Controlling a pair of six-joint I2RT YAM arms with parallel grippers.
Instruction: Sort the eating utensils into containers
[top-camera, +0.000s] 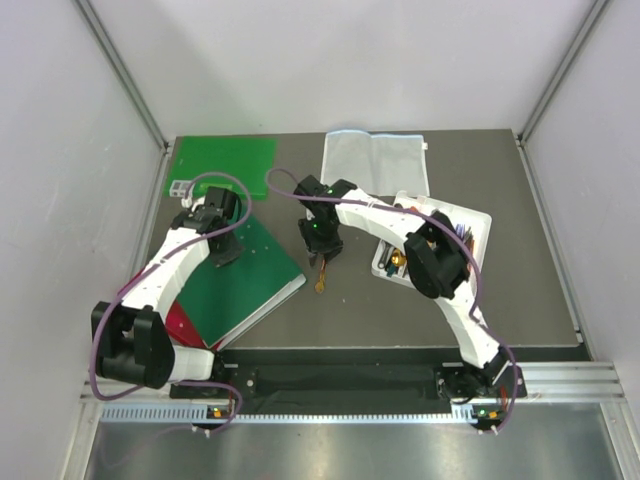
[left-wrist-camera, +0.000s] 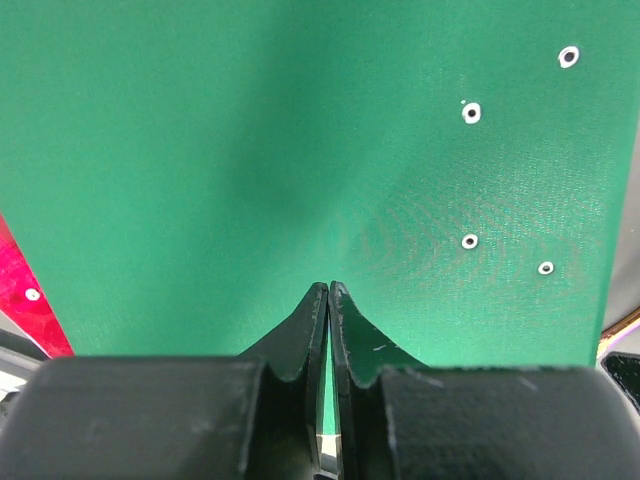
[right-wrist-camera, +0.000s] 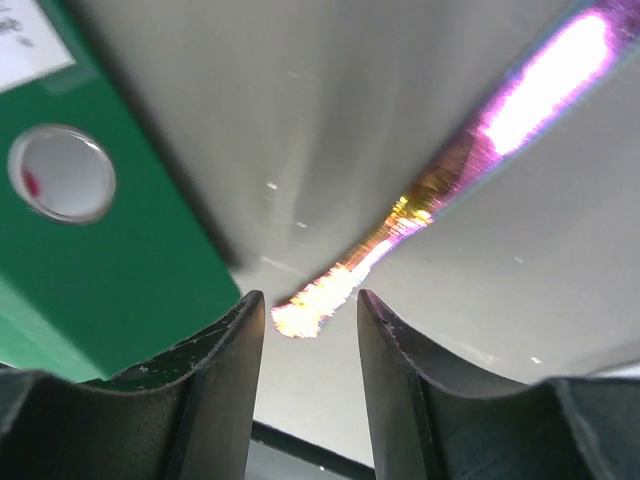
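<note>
A shiny golden and purple utensil (right-wrist-camera: 430, 195), spoon-like from above, lies on the grey table. My right gripper is open over its narrow end, which shows just beyond the gap between the fingertips; nothing is held. In the top view the right arm partly covers this utensil (top-camera: 320, 284). The white container (top-camera: 483, 218) at the right holds several utensils, partly hidden by that arm. My left gripper hangs over a green binder (left-wrist-camera: 250, 200), its fingertips together and nothing visible between them.
A red folder (top-camera: 180, 325) sticks out from under the binder. At the back lie a bright green board (top-camera: 230, 160) and a whitish open pouch (top-camera: 375, 162). Bare table (top-camera: 390, 320) stretches in front of the container and along the right side.
</note>
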